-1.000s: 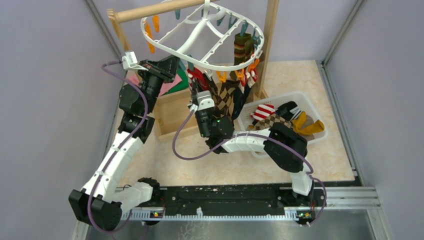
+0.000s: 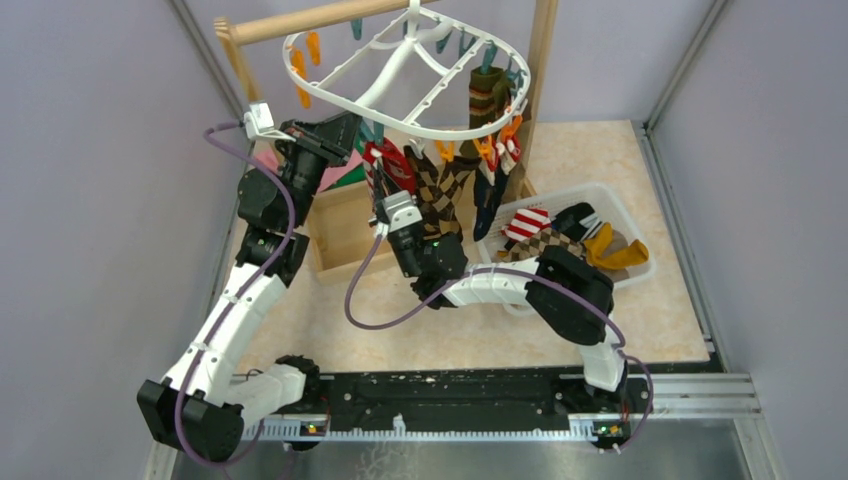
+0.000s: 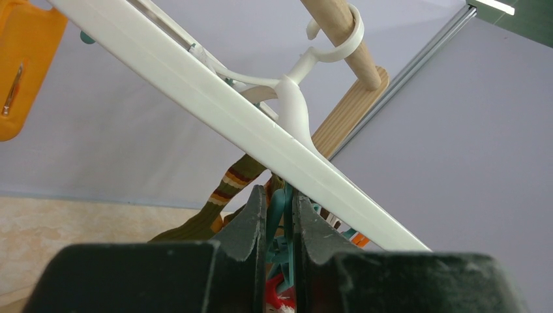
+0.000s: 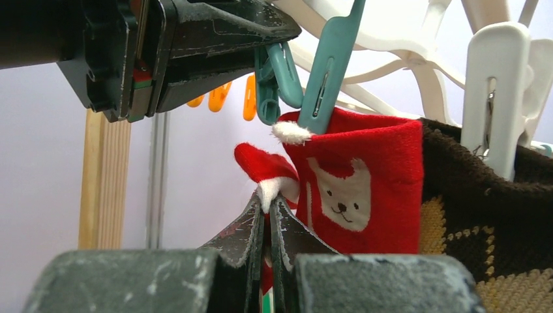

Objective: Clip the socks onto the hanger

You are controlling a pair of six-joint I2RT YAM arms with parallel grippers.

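Note:
The white hanger hangs at the top, its rim lined with clips. My left gripper is shut on a teal clip under the rim; the clip's lower ends stand apart, without cloth between them. Beside it, another teal clip bites the top edge of a red sock with a white animal face. A red and white fold of that sock reaches to the tips of my right gripper, pinched there, below the left gripper's clip. To the right hangs a brown checked sock from a white clip.
More socks hang at the hanger's right, including a striped olive one. Orange clips sit unused at its left. The white basket at the right holds several socks. Below the hanger lies an open wooden tray.
The left arm stays where it was, and the hanger has barely moved.

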